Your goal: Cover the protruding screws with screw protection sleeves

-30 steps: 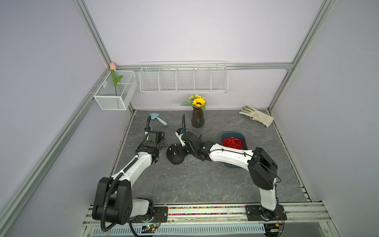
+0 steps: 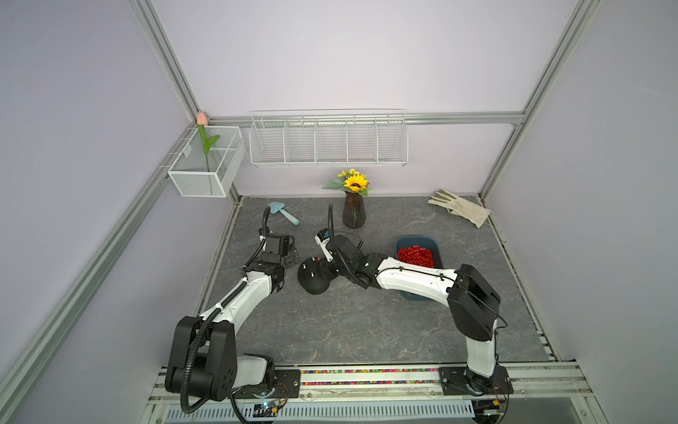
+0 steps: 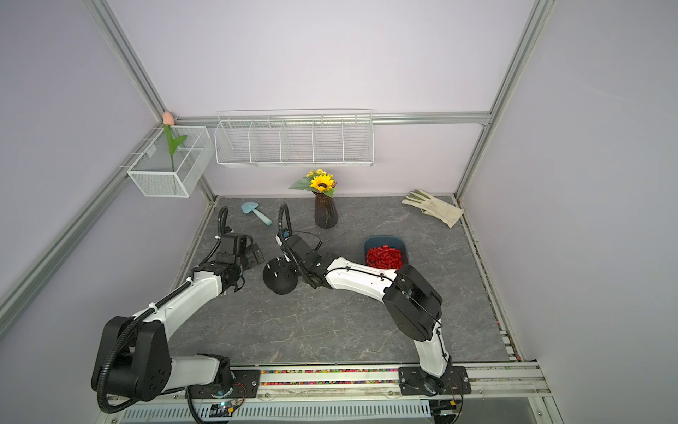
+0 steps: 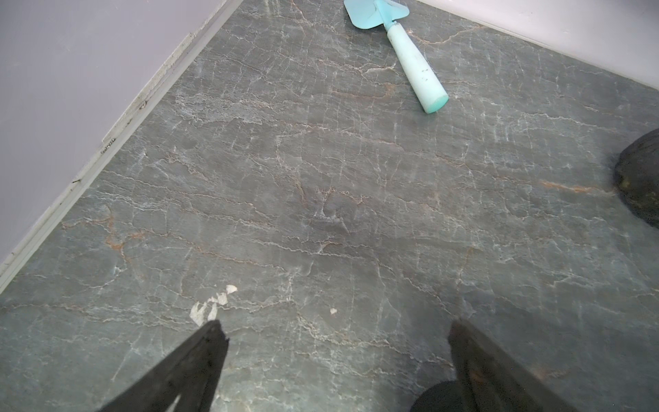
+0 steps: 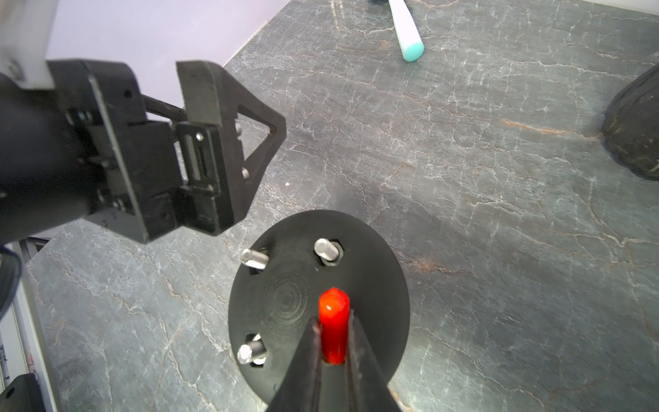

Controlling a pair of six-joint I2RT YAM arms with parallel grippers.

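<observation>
A round black base [image 5: 288, 295] bears several screws; three bare silver ones show in the right wrist view: an upper-left screw [image 5: 254, 259], an upper-right screw [image 5: 327, 250] and a lower-left screw [image 5: 251, 353]. My right gripper is shut on a red sleeve [image 5: 334, 319], held roughly upright over the right part of the base. Whether a screw is inside that sleeve is hidden. My left gripper stands open and empty, just left of and behind the base. More red sleeves [image 2: 415, 255] lie heaped in a dark blue bin.
The dark blue bin [image 3: 385, 241] stands right of the base, partly behind my right arm. A brown vase [image 2: 354, 210] and a light blue trowel [image 4: 418, 70] are at the back, a glove [image 2: 460, 207] at back right. The front of the table is clear.
My right arm has shifted very slightly to the right at its elbow, its gripper staying at the base. The left arm and the base have not visibly moved.
</observation>
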